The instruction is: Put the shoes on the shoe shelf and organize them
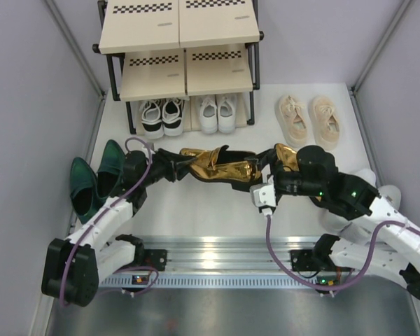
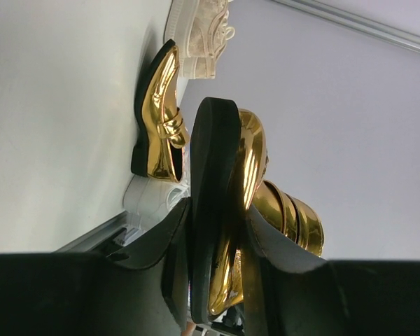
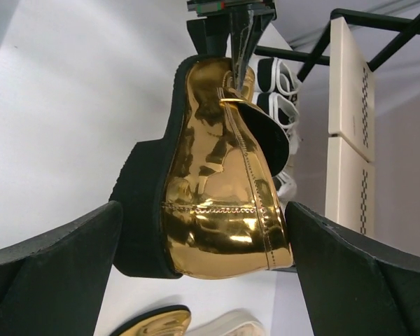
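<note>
A gold shoe with a black sole (image 1: 220,168) hangs above the floor between the two grippers, its toe at my left gripper (image 1: 185,165) and its heel toward my right gripper (image 1: 262,168). In the left wrist view the shoe (image 2: 224,175) is between the left fingers. In the right wrist view its heel (image 3: 217,231) sits between the wide open right fingers. A second gold shoe (image 2: 161,119) lies on the floor at the right, mostly hidden under the right arm from above.
The shoe shelf (image 1: 154,84) holds two pairs of sneakers on its bottom tier. Green shoes (image 1: 84,189) lie at the left, beige shoes (image 1: 325,122) at the back right, white shoes (image 1: 385,199) at the front right. The front floor is otherwise clear.
</note>
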